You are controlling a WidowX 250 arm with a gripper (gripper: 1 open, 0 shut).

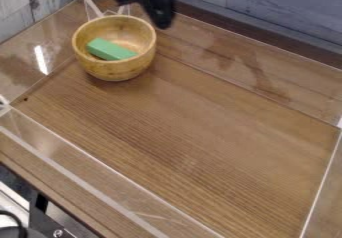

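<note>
A yellow bowl [115, 69] sits on the wooden table at the upper left, with a green block [112, 49] lying inside it. My gripper [160, 14] is a dark, blurred shape at the top, above and to the right of the bowl; whether it is open or shut is too blurred to tell.
The wooden table [201, 142] is clear across the middle, front and right. A blue-grey wall [281, 7] runs along the back, and the table's left edge shows at the lower left.
</note>
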